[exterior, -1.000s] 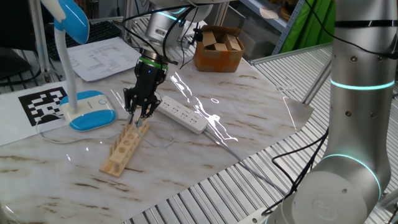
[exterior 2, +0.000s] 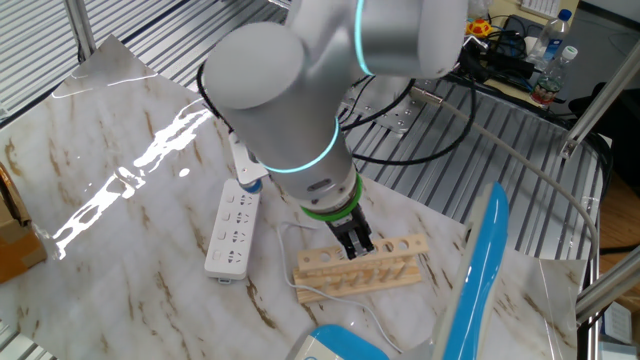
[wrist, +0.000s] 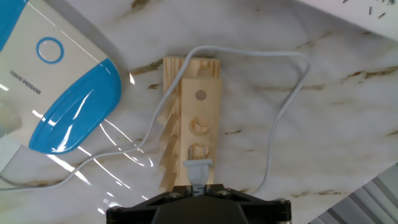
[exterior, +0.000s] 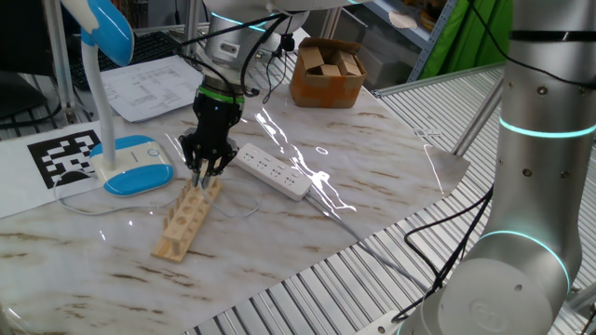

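Observation:
My gripper (exterior: 201, 177) points down at the far end of a light wooden rack (exterior: 189, 221) with a row of holes and pegs. In the wrist view, the gripper is shut on a white two-pin plug (wrist: 198, 169). Its metal prongs point away from the fingers, over the rack's top board (wrist: 200, 106) just short of a round hole. Whether the plug touches the wood cannot be told. A thin white cable (wrist: 245, 52) loops across the rack and runs toward the blue-and-white desk lamp (wrist: 74, 102).
A white power strip (exterior 2: 233, 230) lies beside the rack, apart from it. The lamp base (exterior: 135, 169) stands on the other side. An open cardboard box (exterior: 328, 84) sits at the back. Bare marble tabletop (exterior: 307, 242) extends toward the roller-like metal slats.
My wrist has tilted more upright, its upper part moving left, while the fingertips stay near the rack's far end. The rack's near end has shifted very slightly right.

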